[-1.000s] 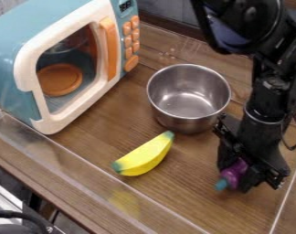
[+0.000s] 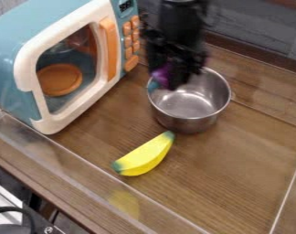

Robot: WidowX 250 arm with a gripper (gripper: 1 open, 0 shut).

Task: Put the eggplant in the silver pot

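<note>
The purple eggplant (image 2: 163, 77) hangs at the left part of the silver pot's opening, its teal tip pointing down and left. My gripper (image 2: 172, 75) is shut on it, coming down from the top of the view. The silver pot (image 2: 191, 108) stands upright on the wooden counter, its inside partly covered by the gripper and arm. How far the eggplant is above the rim, I cannot tell. Motion blurs the dark arm, and the fingertips are hard to make out.
A yellow toy banana (image 2: 144, 155) lies in front of the pot. The toy microwave (image 2: 68, 57) stands shut at the left, with an orange plate (image 2: 60, 79) inside. Bare counter (image 2: 236, 174) spreads out at the right and front.
The gripper has carried the eggplant up and left, from low on the right side of the counter to the pot. Pot, banana and microwave have stayed where they were.
</note>
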